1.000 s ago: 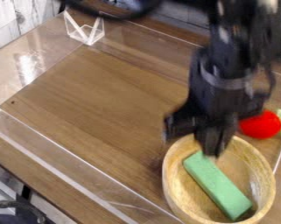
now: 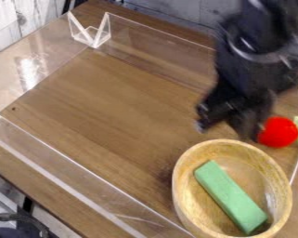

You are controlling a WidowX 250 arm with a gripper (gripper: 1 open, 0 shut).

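Note:
The dark gripper [image 2: 234,110] is motion-blurred over the upper right of the view, above and behind a round tan bowl [image 2: 186,191]; whether its fingers are apart cannot be made out. A long green block [image 2: 230,196] lies inside the bowl. A red round object [image 2: 278,132] sits behind the bowl at the right, near the gripper.
The wooden table [image 2: 101,116] is clear across the middle and left, with transparent edge walls. A white wire-like holder [image 2: 92,33] stands at the back left. A small pale green item lies beside the red object at the right edge.
The gripper was low over the bowl about a second ago, and is now blurred slightly higher than then. The bowl and block look unchanged.

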